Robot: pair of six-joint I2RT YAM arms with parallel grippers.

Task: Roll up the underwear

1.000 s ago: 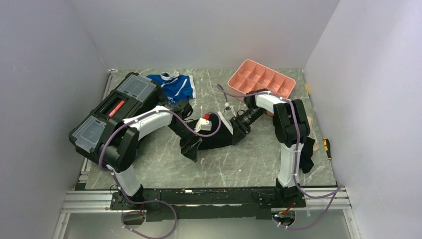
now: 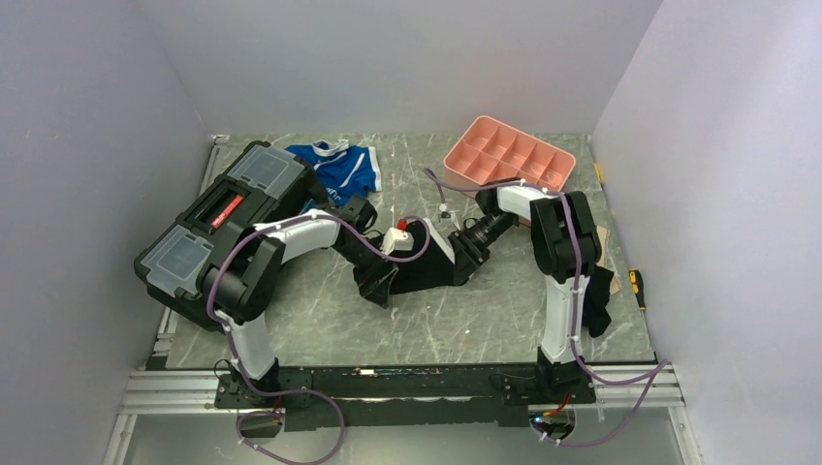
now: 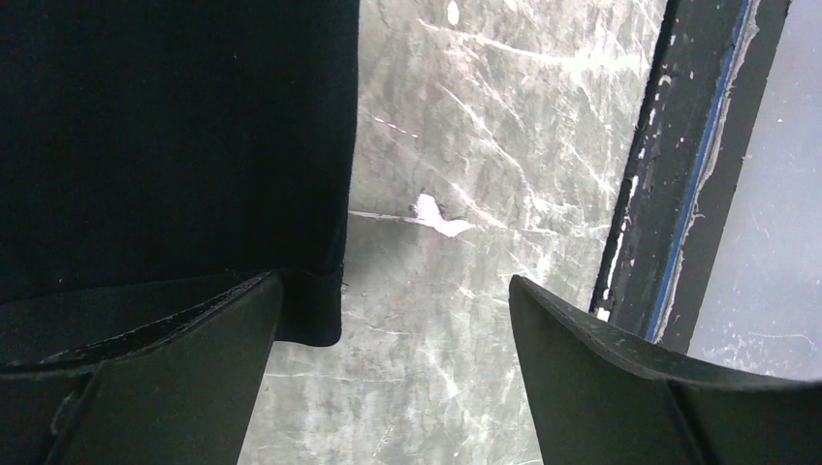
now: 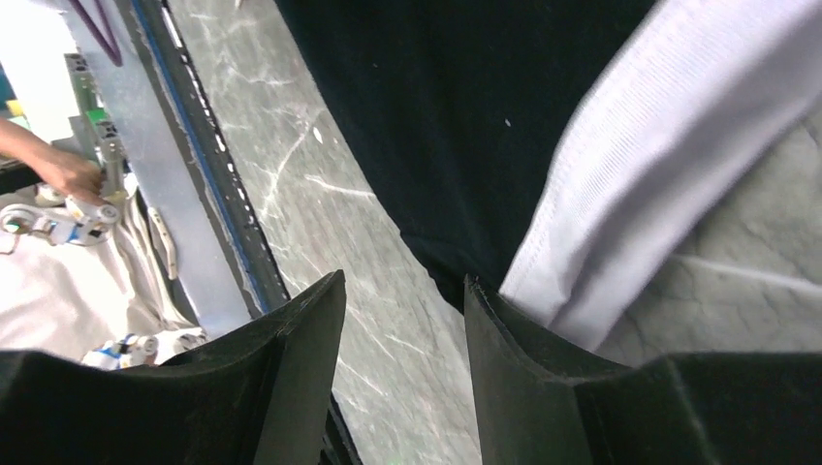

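Observation:
The black underwear [image 2: 422, 269] lies on the table between my two arms, a pale waistband [image 2: 441, 239] along its right side. In the left wrist view its folded corner [image 3: 315, 315] sits beside the left finger, and bare table shows between the fingers. My left gripper is open. In the right wrist view the pale waistband [image 4: 620, 184] and a black corner [image 4: 441, 262] reach the right finger. My right gripper stands part open, with a gap between its fingertips and no cloth clamped there.
A pink divided tray [image 2: 475, 136] stands at the back right, a blue shirt [image 2: 339, 167] at the back left. A large black case [image 2: 218, 218] fills the left side. Dark cloth [image 2: 597, 300] lies at the right edge. The front table is clear.
My left gripper has shifted slightly right, toward the underwear's near left corner. The right gripper has moved slightly at the waistband end.

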